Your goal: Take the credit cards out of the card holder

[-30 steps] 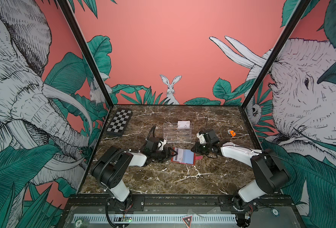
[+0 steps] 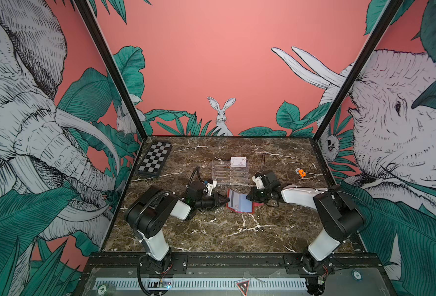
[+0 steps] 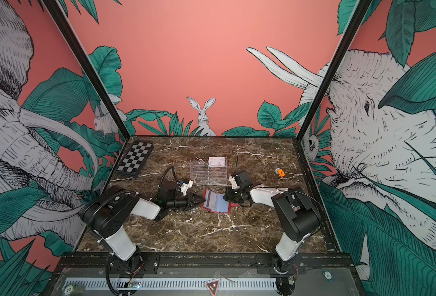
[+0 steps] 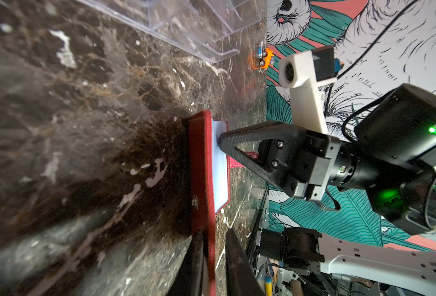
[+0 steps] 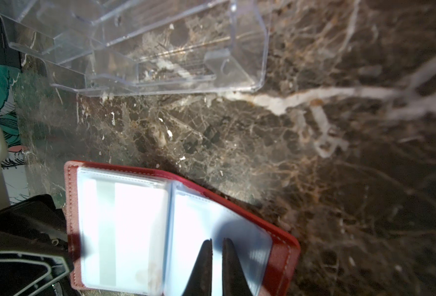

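A red card holder (image 5: 282, 256) lies spread on the table, its clear sleeves showing pale contents. The left half appears tilted up in the top left view. My left gripper is part open, its fingers on either side of the red cover's edge, with a gap beside the cover. Over the right-hand clear sleeve (image 5: 193, 217), my right gripper has its fingers closed together at the sleeve's surface. It seems to pinch the sleeve, though the tips hide exactly what lies between. I cannot make out separate loose cards.
Just behind the holder stands a clear compartment rack (image 2: 218, 172) with a white card (image 2: 238, 161) at its back right. A checkered board (image 2: 155, 157) lies far left, an orange toy (image 2: 301, 172) at right. Table in front is clear.
The right gripper has moved slightly left over the holder. The left half of the holder has lifted and shifted a little, with the left gripper at its edge.
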